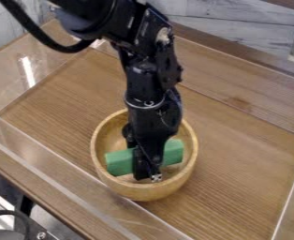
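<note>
A black robot arm reaches down from the top of the view into a wooden bowl (143,189) at the middle of the table. Its gripper (147,164) is inside the bowl, shut on a green object (120,161) that lies across the bowl. The fingers cover the middle of the green object, so its full shape is hidden.
The wooden tabletop (237,159) is clear to the right and to the back left of the bowl. The table's front edge runs diagonally at lower left, with cables beyond it. A pale wall stands at the back.
</note>
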